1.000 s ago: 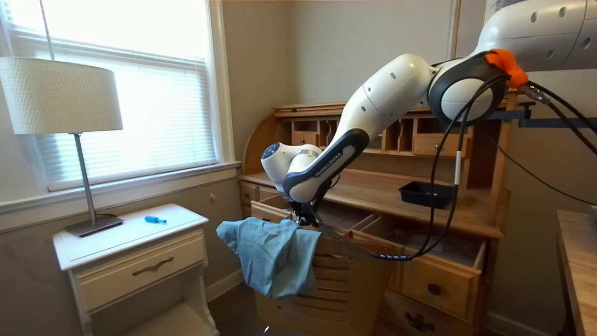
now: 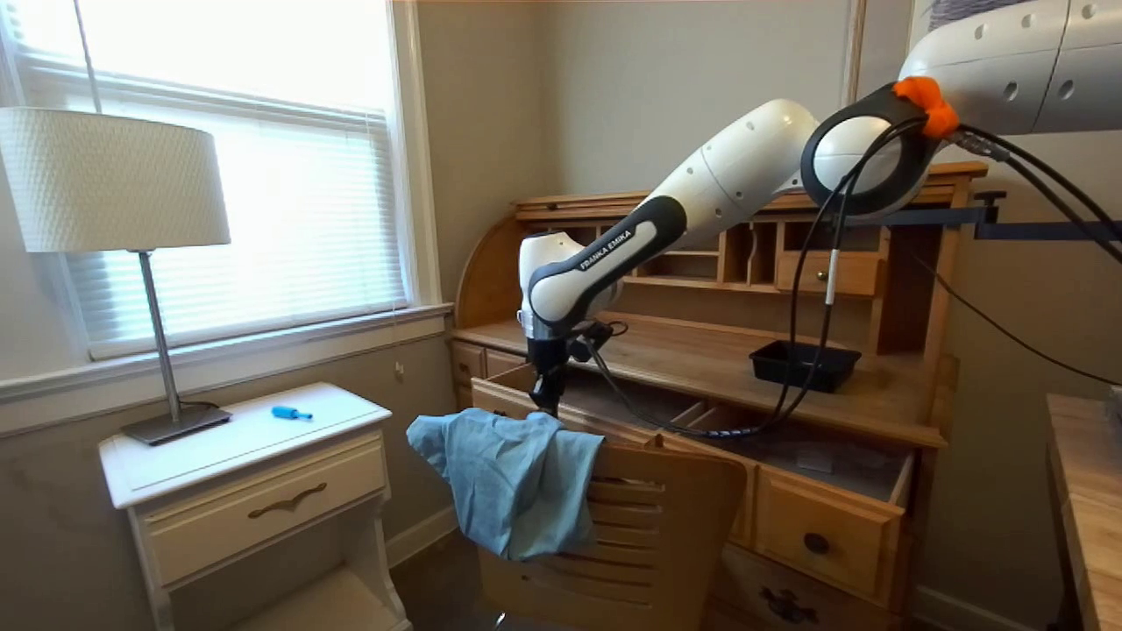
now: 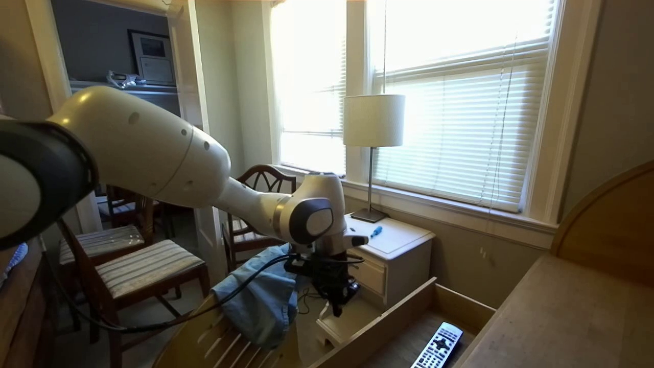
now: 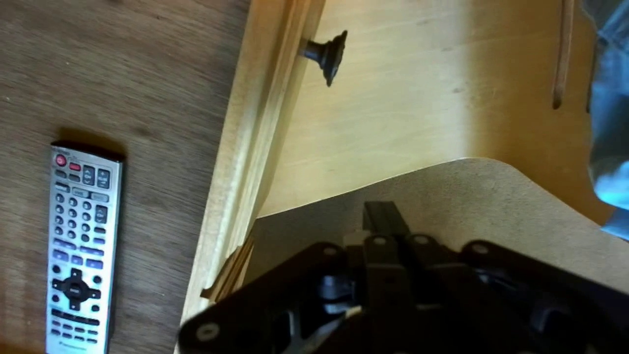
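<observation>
My gripper is shut, and nothing shows between its fingers. In the second exterior view the gripper [image 3: 335,312] points down just outside the front of an open drawer [image 3: 392,319], near the chair. A silver remote control [image 4: 82,253] lies inside that drawer, left of my gripper in the wrist view. The drawer's front edge [image 4: 236,165] runs between the two, with a dark knob [image 4: 328,56] on its outer face. A blue cloth [image 2: 515,473] drapes over the wooden chair's back [image 2: 663,505]; the gripper's tips are partly hidden behind it in the first exterior view.
A black tray [image 2: 805,364] stands on the roll-top desk [image 2: 684,352]. A white side table [image 2: 252,431] holds a lamp [image 2: 158,315] and a small blue object [image 2: 291,412]. More chairs [image 3: 150,267] stand behind the arm.
My wrist has swung from a tilt to nearly upright, and the gripper has shifted slightly left in the first exterior view. The cloth and drawers look unmoved.
</observation>
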